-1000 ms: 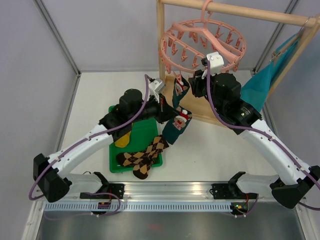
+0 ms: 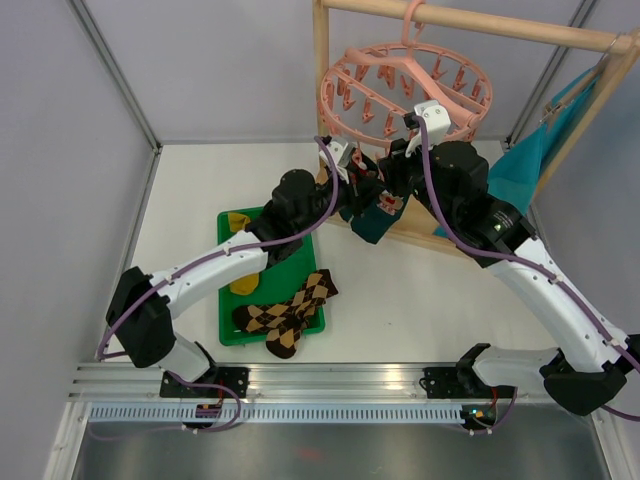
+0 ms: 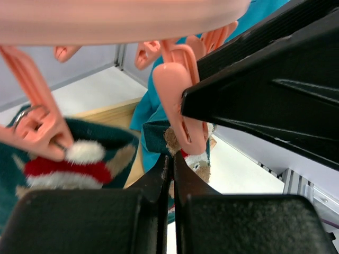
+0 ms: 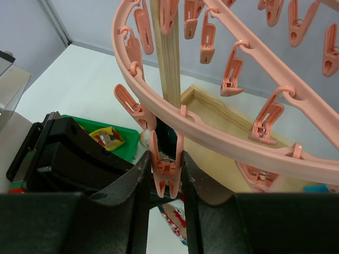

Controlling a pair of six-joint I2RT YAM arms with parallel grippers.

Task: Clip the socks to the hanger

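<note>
The pink round hanger (image 2: 330, 95) hangs from a wooden bar, its clips pointing down. In the left wrist view, my left gripper is shut on a dark green Santa sock (image 3: 155, 136), close to a pink clip (image 3: 176, 98). My right gripper is shut on that clip (image 4: 165, 168), its fingers either side of it. Whether the sock's edge lies between the clip's jaws, I cannot tell. A matching sock (image 3: 114, 143) hangs from a neighbouring clip (image 3: 45, 132).
In the green tray (image 2: 225, 310) lie brown argyle socks (image 2: 287, 315) and yellow socks (image 2: 243, 283). Teal cloth (image 2: 520, 172) hangs at the stand's right. Both arms crowd together under the hanger's front rim; the table's front middle is clear.
My left gripper has moved up and right, carrying the sock from below the hanger to the clip by my right gripper. The right arm has shifted only slightly.
</note>
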